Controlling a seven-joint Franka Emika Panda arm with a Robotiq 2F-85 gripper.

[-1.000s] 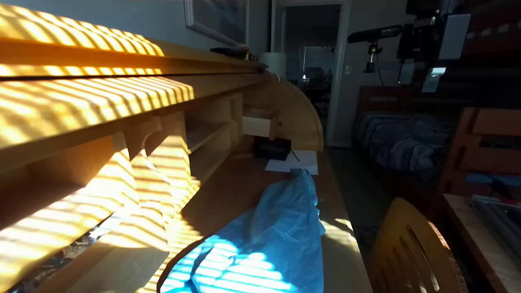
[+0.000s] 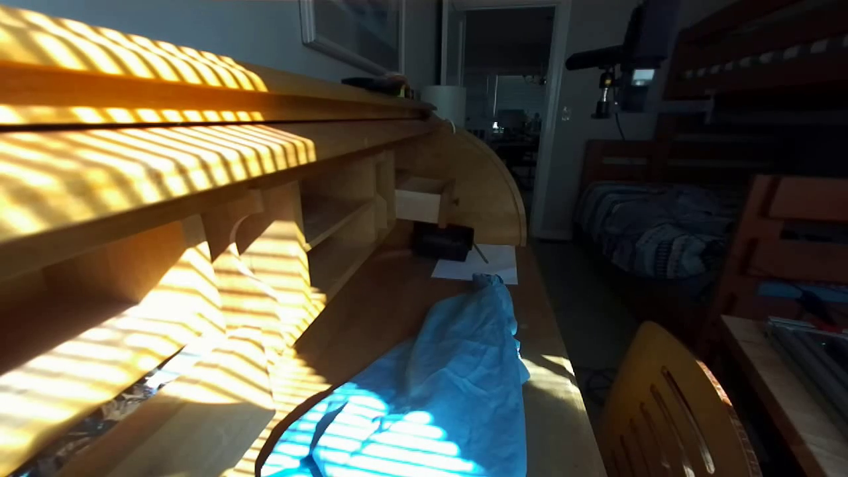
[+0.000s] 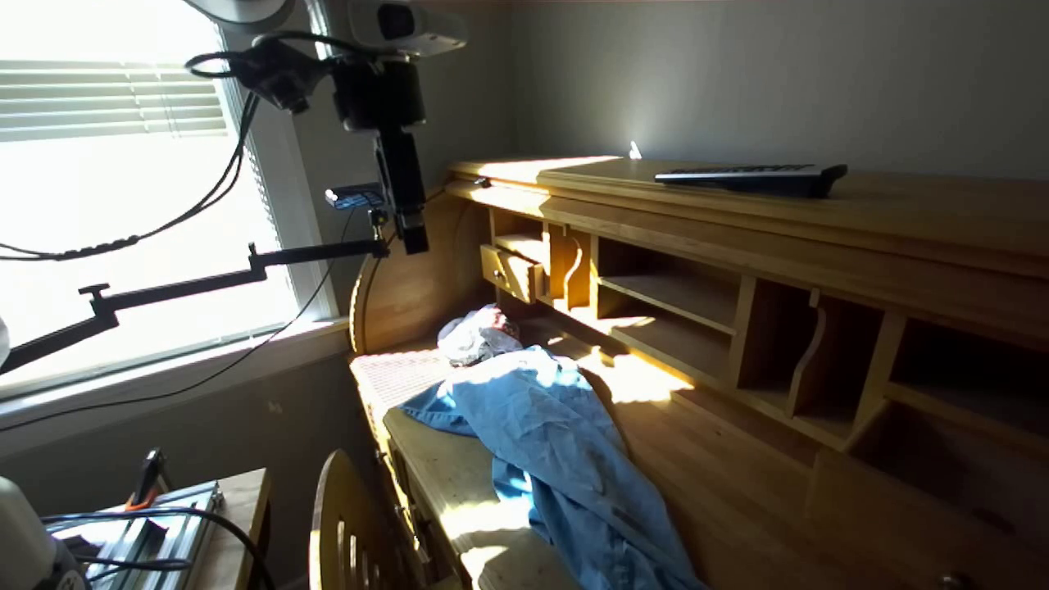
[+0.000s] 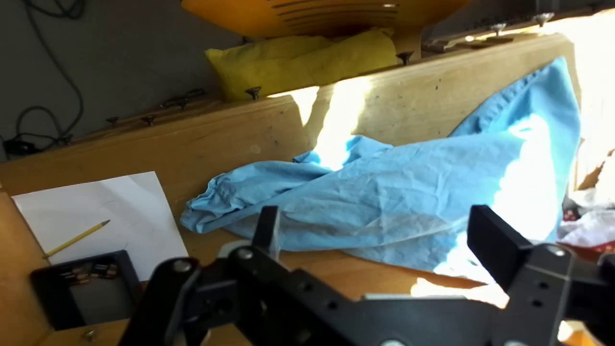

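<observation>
A light blue cloth (image 4: 369,190), creased and bunched, lies along the wooden desktop (image 3: 728,457). In the wrist view its narrow end is at the left and its wider, sunlit part at the right. My gripper stands open, its two fingers (image 4: 266,230) far apart with nothing held between them. Seen from exterior view 2, the gripper hangs well above the desk and clear of the cloth (image 3: 551,423). Only a dark part of the arm (image 2: 645,36) shows at the top of exterior view 1.
At the desk's far end lie white paper (image 4: 124,199), a pencil (image 4: 78,237) and a black tray (image 4: 86,288). A small drawer (image 3: 511,272) juts from the cubbies. A chair (image 2: 676,405) stands at the front edge. A crumpled bag (image 3: 477,338) lies by the window end.
In exterior view 1 my arm and gripper have shifted left and up, with less of the gripper showing. The cloth and other desk items have not moved.
</observation>
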